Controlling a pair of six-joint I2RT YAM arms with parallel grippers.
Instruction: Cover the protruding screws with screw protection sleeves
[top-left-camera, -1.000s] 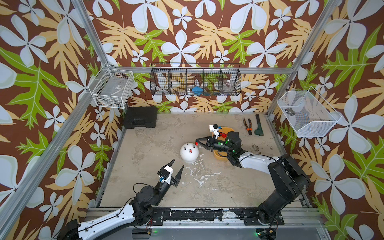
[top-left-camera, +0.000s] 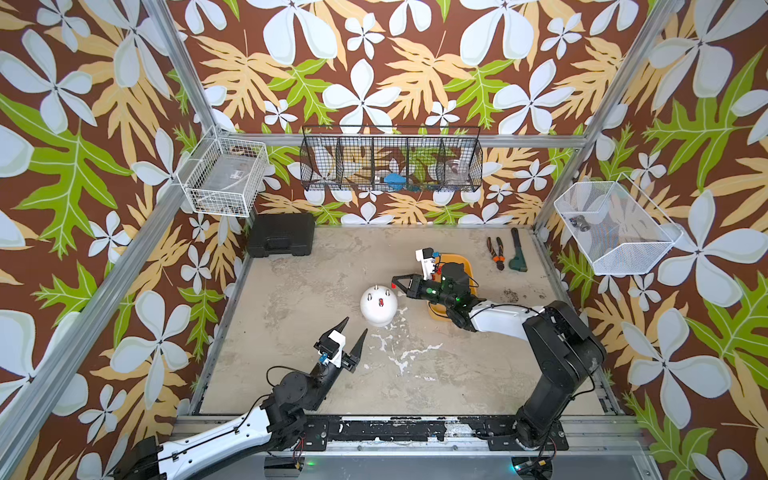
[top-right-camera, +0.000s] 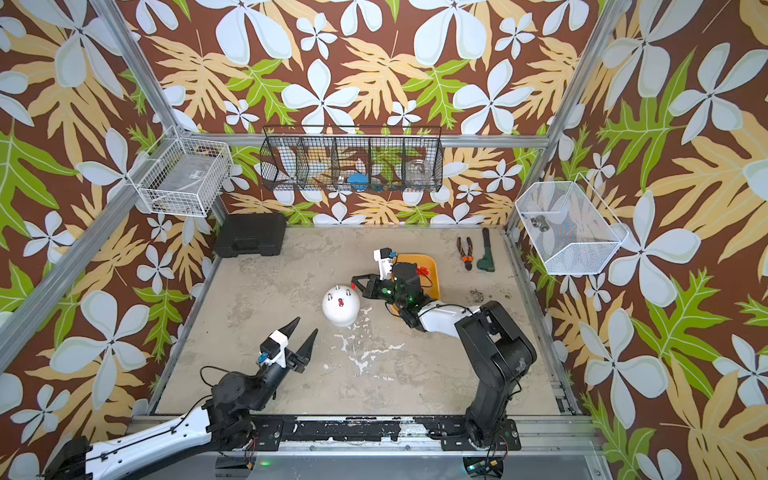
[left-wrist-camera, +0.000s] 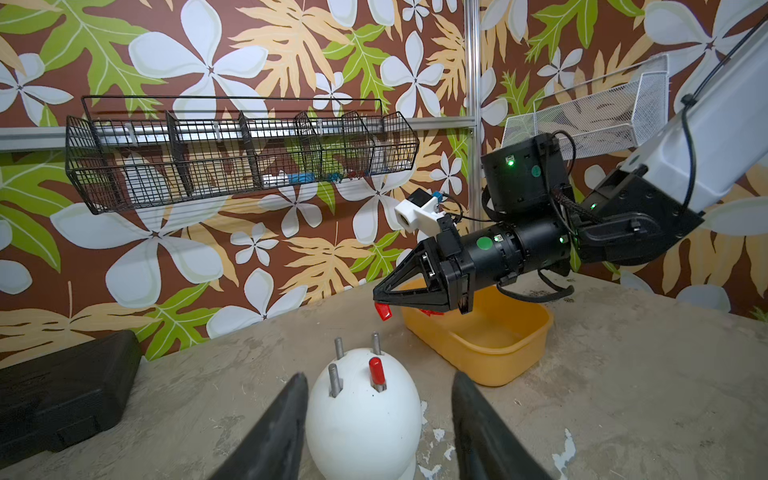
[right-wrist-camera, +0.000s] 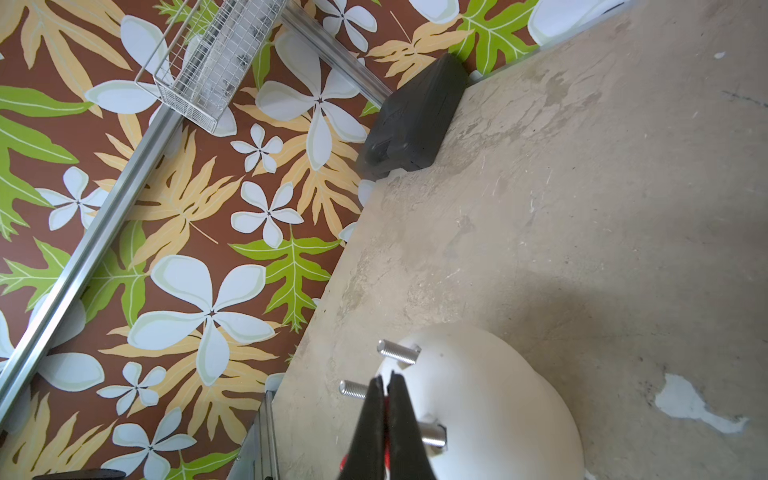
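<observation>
A white dome (top-left-camera: 378, 317) stands on the table with upright metal screws on its top. One screw wears a red sleeve (left-wrist-camera: 377, 369); the other three, such as the front-left screw (left-wrist-camera: 334, 380), are bare. My right gripper is shut, and another red sleeve (left-wrist-camera: 384, 311) hangs at its fingertips, above and just right of the dome, apart from the screws. In the right wrist view the fingers (right-wrist-camera: 404, 436) mostly hide that sleeve and overlap the screws. My left gripper (top-left-camera: 356, 325) stands open and empty at the dome's front left.
Under the right arm sits an orange tray (left-wrist-camera: 488, 352) with red pieces in it. Pliers (top-left-camera: 495, 253) and a green-handled tool (top-left-camera: 517, 251) lie at the back right, a black case (top-left-camera: 281, 234) at the back left. Table space left of the dome is clear.
The right arm has swung slightly left and its wrist has turned a little, the red sleeve staying at its fingertips near the dome. The left arm and dome have not moved.
</observation>
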